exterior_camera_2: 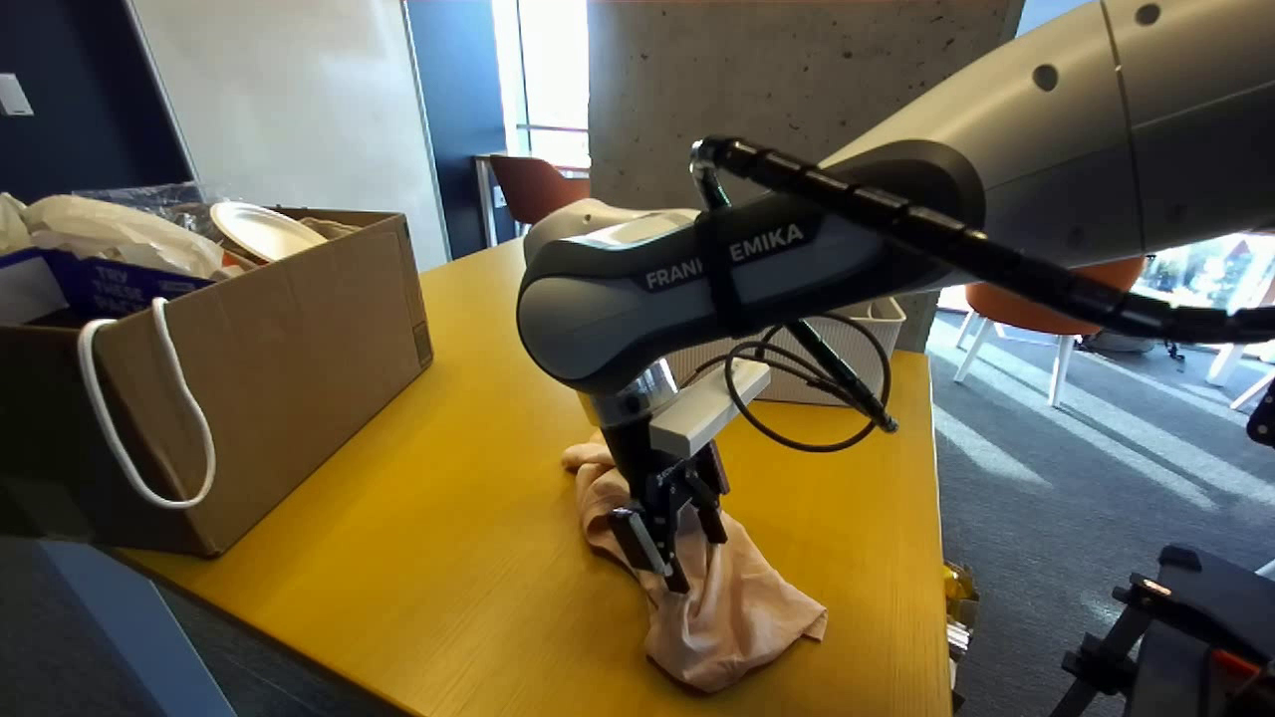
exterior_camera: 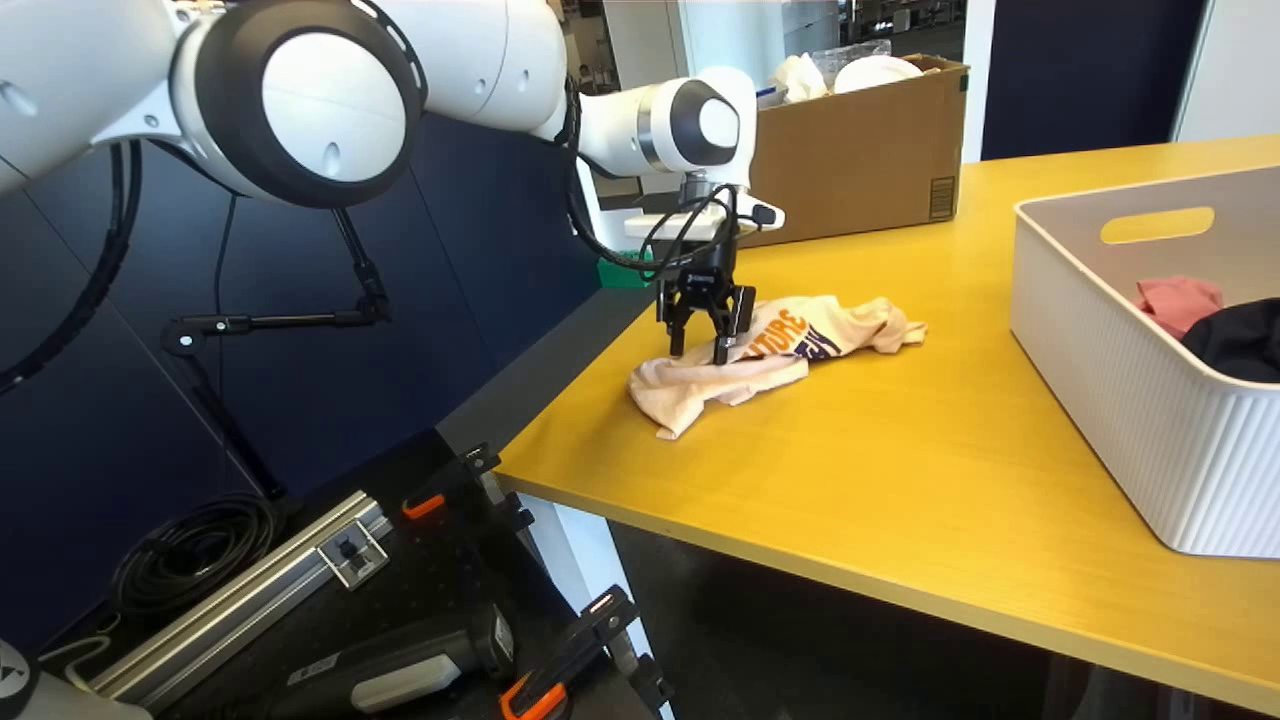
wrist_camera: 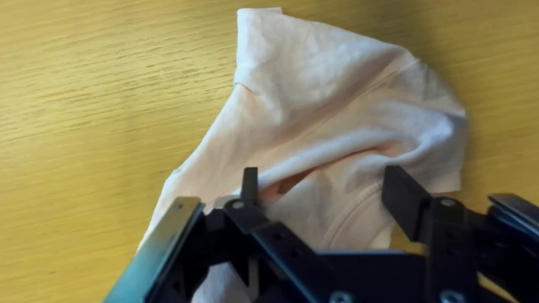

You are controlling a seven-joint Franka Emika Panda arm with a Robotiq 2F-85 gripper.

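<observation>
A pale peach shirt [exterior_camera: 858, 326] with orange and dark lettering lies crumpled along the yellow table, its folds bunched in the exterior views. My gripper [exterior_camera: 698, 352] points down over the shirt's near-left end, its fingers spread apart. In the wrist view the gripper straddles a raised fold and part of the collar seam of the shirt [wrist_camera: 303, 96]. The second exterior view shows the gripper [exterior_camera_2: 696, 562] low against the cloth [exterior_camera_2: 741, 627]. Whether its fingertips touch the fabric is hard to tell. No cloth appears pinched between them.
A white ribbed bin [exterior_camera: 1128, 360] holding pink and black cloth stands at the table's right. Behind the arm is a full cardboard box [exterior_camera: 858, 162]. Bare yellow tabletop [exterior_camera: 912, 480] lies between shirt and bin. Clamps [exterior_camera: 612, 618] sit beside the table's near-left corner.
</observation>
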